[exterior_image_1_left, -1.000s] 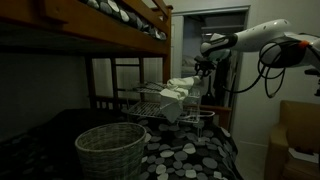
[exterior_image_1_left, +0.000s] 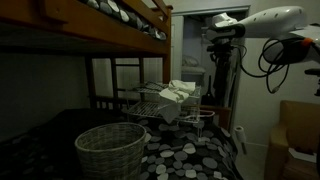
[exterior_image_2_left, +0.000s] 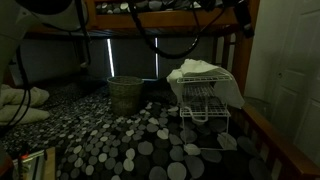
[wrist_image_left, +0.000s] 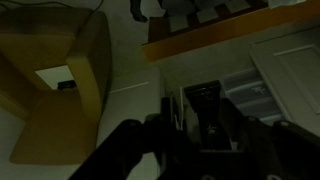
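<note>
A pale cloth (exterior_image_1_left: 178, 92) is draped over a white wire rack (exterior_image_1_left: 150, 109), which stands on the dotted bedspread. In the second exterior view the cloth (exterior_image_2_left: 200, 70) covers the rack's top and hangs down its right side. My gripper (exterior_image_1_left: 213, 50) is held high in front of the doorway, above and to the right of the cloth and apart from it. The wrist view is very dark and looks down past the bed's edge. My fingers blend into shadow there, so how they stand and whether anything is between them cannot be made out.
A woven basket (exterior_image_1_left: 111, 149) stands on the bed, left of the rack. The upper bunk (exterior_image_1_left: 85, 28) hangs over the left side. A tan armchair (exterior_image_1_left: 292, 135) is at the right, and the wooden bed rail (exterior_image_2_left: 270, 135) runs beside the rack.
My gripper has risen away from the rack and cloth, moving slightly right in the first exterior view. The draped cloth, rack and basket look about the same.
</note>
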